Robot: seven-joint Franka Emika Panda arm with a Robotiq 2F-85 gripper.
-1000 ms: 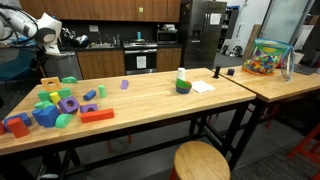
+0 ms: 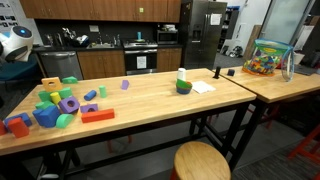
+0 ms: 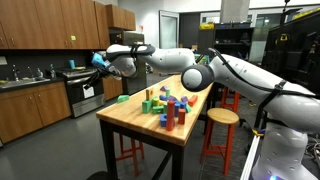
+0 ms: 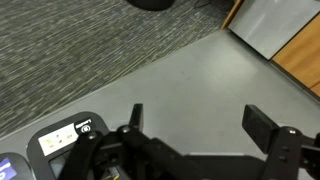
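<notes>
My gripper is open in the wrist view, with its dark fingers wide apart and only bare grey floor between them. The arm (image 3: 165, 57) reaches over the table in exterior view 2, its far end high and beyond the tabletop. In exterior view 1 the white end of the arm (image 2: 15, 43) shows at the far left edge, clear of the toys. Colourful toy pieces lie together on the table's left part, among them a purple ring (image 2: 69, 105), a red block (image 2: 98, 116) and a blue block (image 2: 46, 117).
A bowl (image 2: 183, 87), a white bottle (image 2: 181, 74) and a paper sheet (image 2: 203, 87) lie farther right on the wooden table (image 2: 145, 104). Its middle is mostly clear. A round stool (image 2: 201, 160) stands in front. A second table (image 2: 285, 86) is at right.
The arm's end has swung left in exterior view 1, from above the toys' far side to the frame's left edge. The toys on the table look unmoved.
</notes>
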